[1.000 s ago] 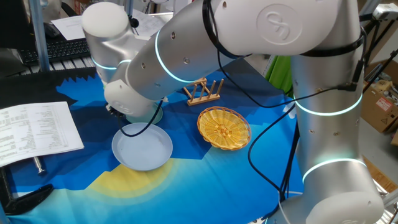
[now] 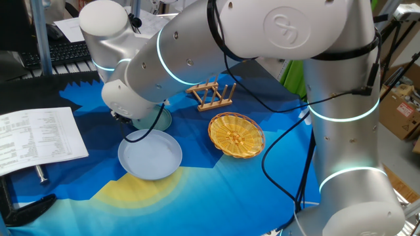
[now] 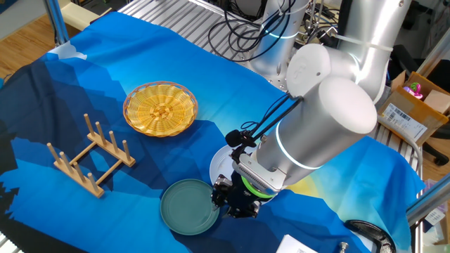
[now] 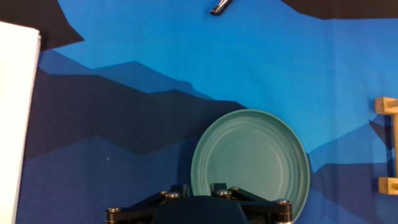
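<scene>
A green plate (image 4: 252, 158) lies flat on the blue cloth, large in the wrist view. In exterior view 2 the same green plate (image 3: 188, 208) shows whole, with my gripper (image 3: 233, 202) above the cloth by its right edge. The wrist view shows my gripper part open, a narrow empty gap between its fingertips, which overlap the plate's lower left rim. Contact is not visible. A pale blue-grey plate (image 2: 150, 155) rests nearby, partly covered by the arm in exterior view 2. The arm hides my gripper in exterior view 1.
A wooden rack with upright pegs (image 3: 91, 158) and a round wicker basket (image 3: 160, 109) stand on the cloth, apart from the plates. Papers (image 2: 42, 141) and a black clamp (image 2: 26, 210) lie along one side. Bare cloth surrounds the basket.
In exterior view 1 the arm has shifted slightly left and up, covering a bit less of the green plate's right side. The plates, basket and rack have stayed put.
</scene>
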